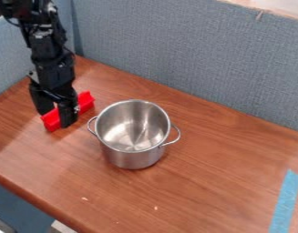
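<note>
A red block (50, 120) lies on the wooden table at the left, beside the pot. My black gripper (55, 107) is down over its middle, fingers at either side of it, partly hiding it. Whether the fingers are closed on it I cannot tell. A steel pot (133, 136) with two handles stands just to the right, upright, with nothing visible inside.
Grey-blue padded walls (188, 55) border the table at the back and left. A blue tape strip (285, 202) lies at the right edge. The table (218, 164) is clear right of the pot and in front.
</note>
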